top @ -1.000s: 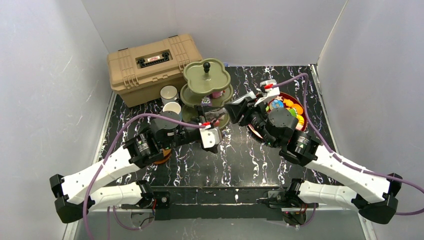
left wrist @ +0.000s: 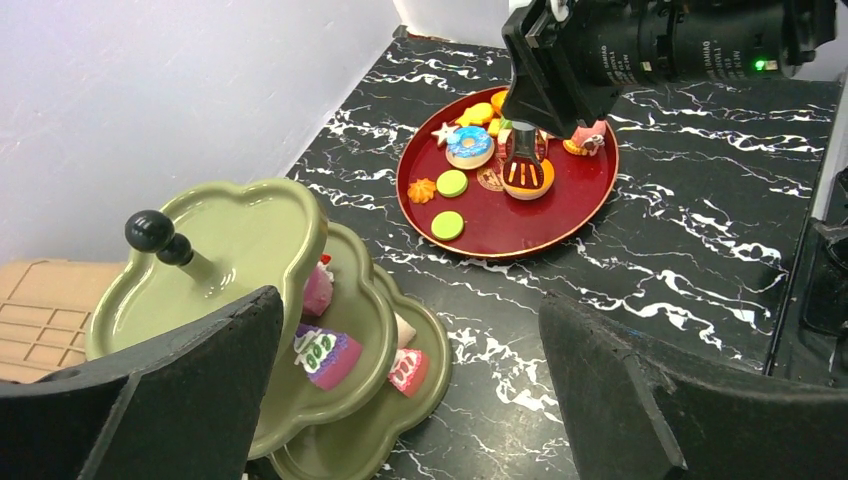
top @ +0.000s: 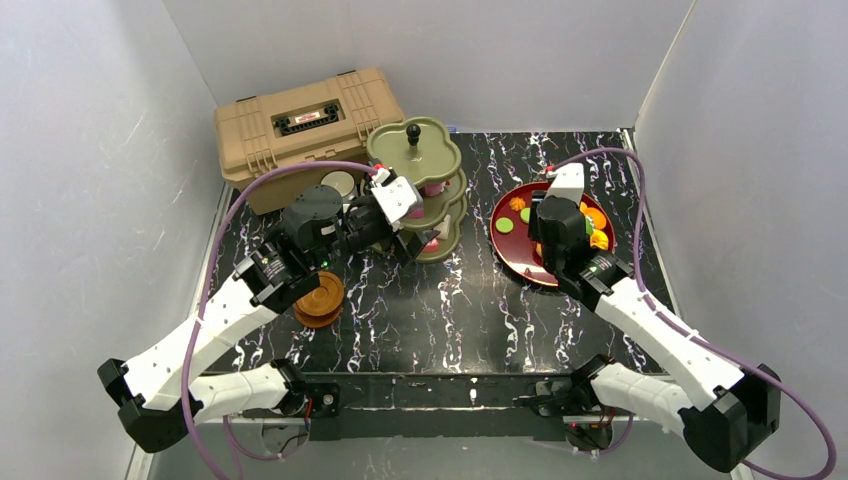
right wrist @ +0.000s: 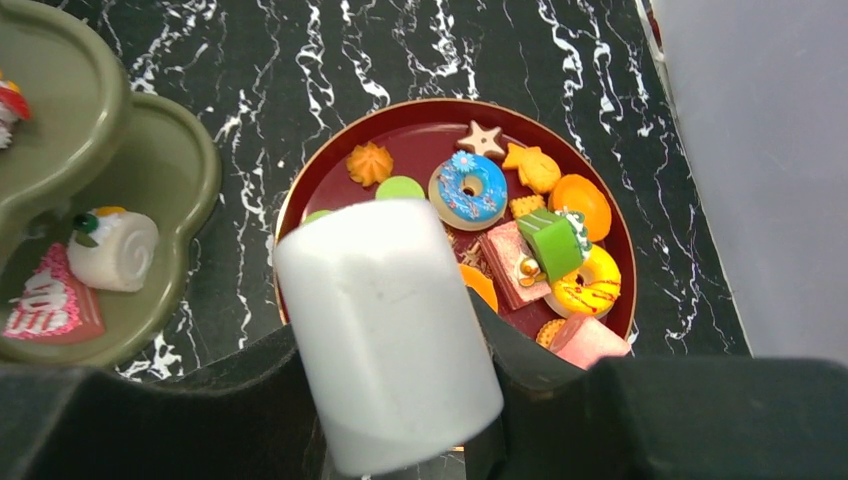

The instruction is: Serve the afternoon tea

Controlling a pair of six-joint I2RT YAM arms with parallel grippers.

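Note:
My left gripper (top: 420, 240) stands open beside the green three-tier stand (top: 414, 150), empty between its fingers in the left wrist view. The stand's lower tiers hold cake pieces (left wrist: 325, 355). My right gripper (top: 540, 205) is over the red tray (top: 510, 250) of toy sweets. A white piece (right wrist: 385, 330) sits between its fingers, and a slotted serving utensil (left wrist: 524, 170) hangs below them; how firmly they are held I cannot tell.
A tan toolbox (top: 250, 140) stands at the back left, with a cup (top: 338, 182) beside the stand and wooden coasters (top: 318, 295) in front. The marble table (top: 450, 330) is clear at the front middle.
The two arms have moved apart: the right gripper from beside the stand to over the red tray, the left gripper slightly left, its wrist turned.

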